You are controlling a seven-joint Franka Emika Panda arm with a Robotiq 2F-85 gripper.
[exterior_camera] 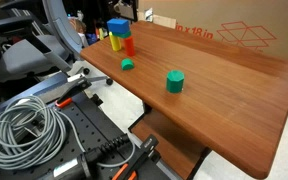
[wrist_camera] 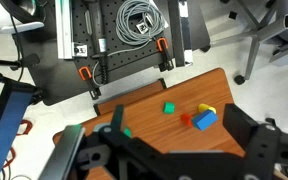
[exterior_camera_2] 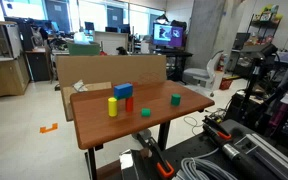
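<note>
My gripper hangs high over the wooden table, its dark fingers spread wide along the bottom of the wrist view, with nothing held between them. On the table stand a green cylinder (exterior_camera: 175,81) and, apart from it, a smaller green piece (exterior_camera: 127,64). Grouped at one end are a blue block (exterior_camera: 118,26), a yellow cylinder (exterior_camera_2: 112,106) and a red cylinder (exterior_camera_2: 129,104). From above, the blue block (wrist_camera: 205,118) lies close to the red piece (wrist_camera: 185,120) and the yellow piece (wrist_camera: 206,107).
A cardboard sheet (exterior_camera: 224,18) stands behind the table. Beside the table, a dark base carries a coil of grey cable (wrist_camera: 135,22) and several orange-handled clamps. Much of the wooden tabletop (exterior_camera: 234,95) is bare.
</note>
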